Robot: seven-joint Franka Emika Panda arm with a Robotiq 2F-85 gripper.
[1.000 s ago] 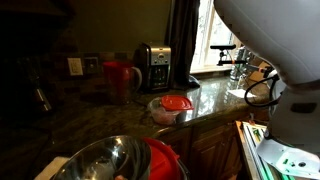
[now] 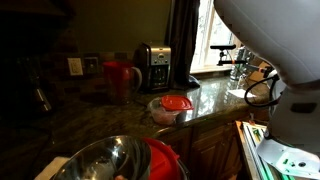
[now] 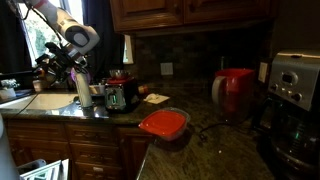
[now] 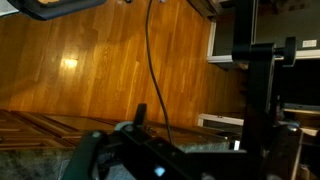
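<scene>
A glass bowl [image 3: 178, 132] stands on the dark counter, with a red lid [image 3: 160, 122] lying tilted over its near left side. In exterior view 1 the same red lid [image 2: 176, 102] shows on top of the glass bowl [image 2: 161, 113]. Away from the counter items, my arm's white and dark end [image 3: 80, 42] is raised by the window. The wrist view looks down on a wooden floor [image 4: 105, 75], and dark gripper parts fill its lower edge. Where the fingertips stand, and whether anything lies between them, is unclear.
A red pitcher [image 2: 120, 78] and a coffee maker [image 2: 156, 67] stand along the back wall. A metal bowl [image 2: 100, 160] and a red bowl [image 2: 162, 160] are in the foreground. Open counter [image 3: 205, 165] lies before the glass bowl. A cable [image 4: 154, 75] crosses the wrist view.
</scene>
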